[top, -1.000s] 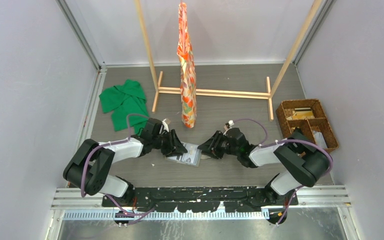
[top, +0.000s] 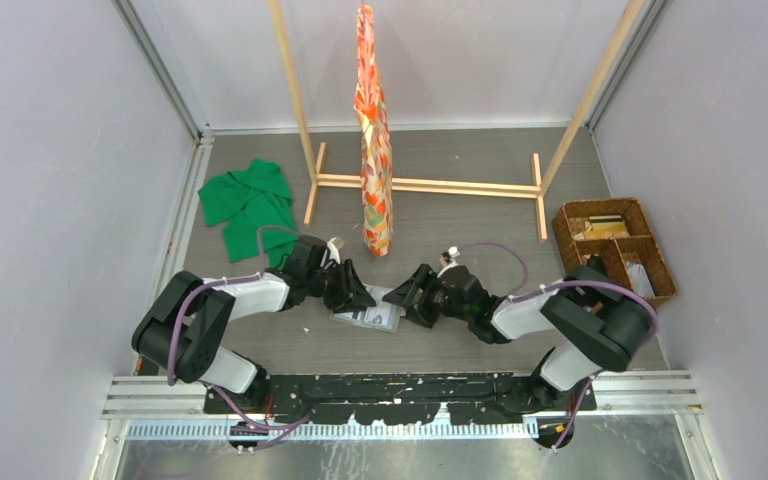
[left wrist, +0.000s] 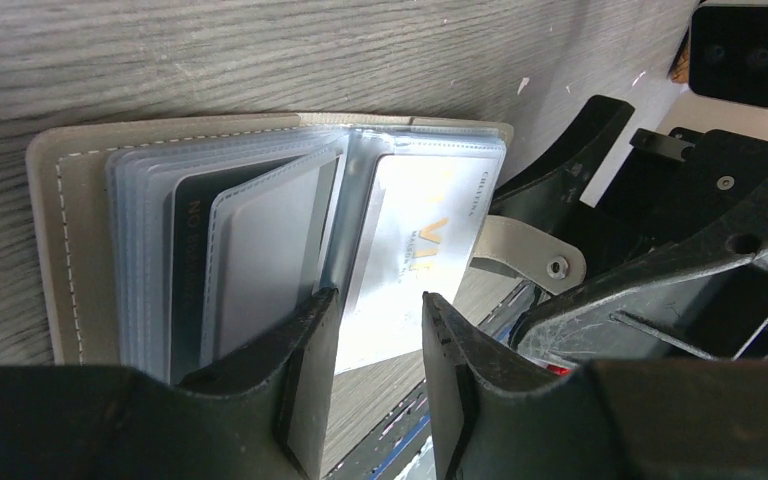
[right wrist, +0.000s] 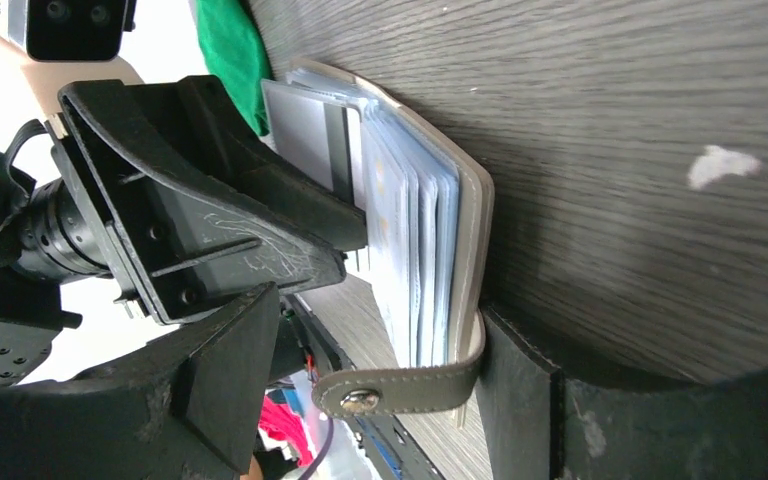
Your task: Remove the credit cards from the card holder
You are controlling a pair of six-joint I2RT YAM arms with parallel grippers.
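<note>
The card holder (top: 369, 318) lies spread open on the table, its clear sleeves fanned to both sides. In the left wrist view a white card with gold letters (left wrist: 422, 225) shows in the sleeve on one side, and a dark card (left wrist: 192, 260) lies under a sleeve on the other. My left gripper is part open over the sleeves, nothing visibly held between its fingertips. The right gripper stands open at the holder's edge, the sleeves' end and the snap strap (right wrist: 400, 390) lying between its spread fingers.
A wicker basket (top: 567, 237) with compartments stands at the right; a yellow card (top: 603, 228) is inside. Green cloth (top: 250, 205) lies at the left. Behind, a patterned cloth (top: 375, 150) hangs over a wooden rack (top: 440, 185). The table between rack and grippers is clear.
My right gripper came left to the holder's edge. My left gripper and the holder have stayed almost in place.
</note>
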